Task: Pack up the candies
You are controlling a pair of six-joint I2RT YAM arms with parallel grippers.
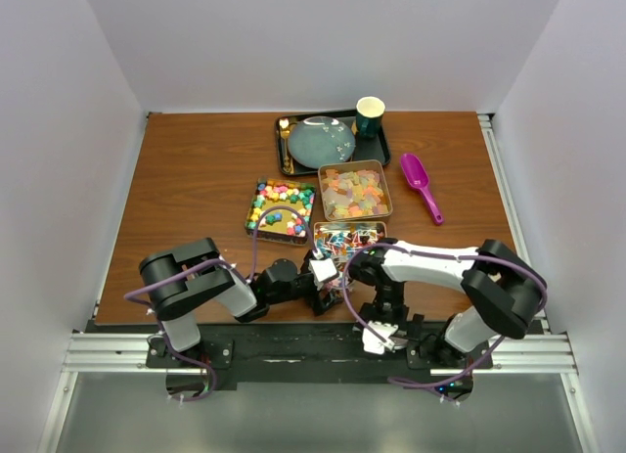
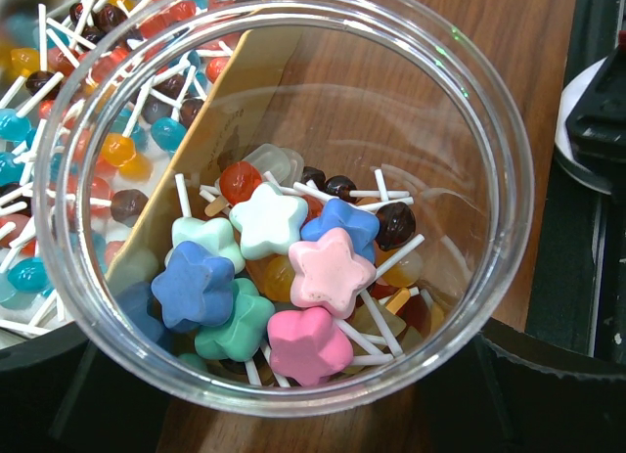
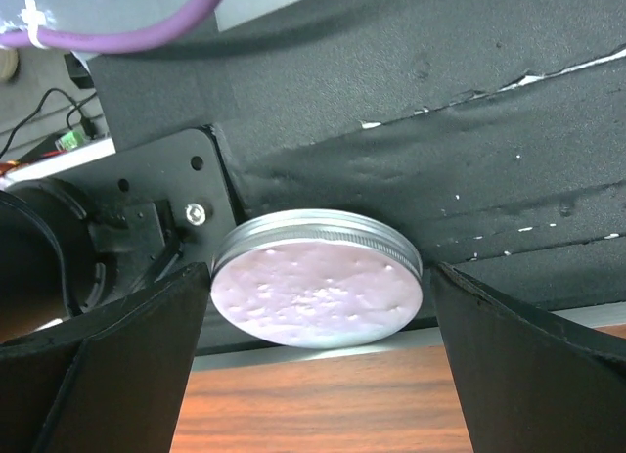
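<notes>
A clear round jar (image 2: 518,194) fills the left wrist view, holding star-shaped candies (image 2: 267,221) over lollipops with white sticks. My left gripper (image 1: 329,287) is open, with one finger (image 2: 73,394) at each side of the jar. In the right wrist view, a round silver-rimmed lid (image 3: 318,292) is between my right gripper's fingers, above the table's front edge, its pinkish face visible. My right gripper stands open, its fingers to the left and right of the lid; whether they touch it I cannot tell. From above, the right arm mostly covers the lid.
Behind the jar lie a lollipop box (image 1: 337,236), a box of gummies (image 1: 354,194) and a star-candy box (image 1: 281,208). Farther back, a black tray (image 1: 381,159) carries a plate and green cup (image 1: 369,115). A purple scoop (image 1: 419,179) lies right. Table's left side is clear.
</notes>
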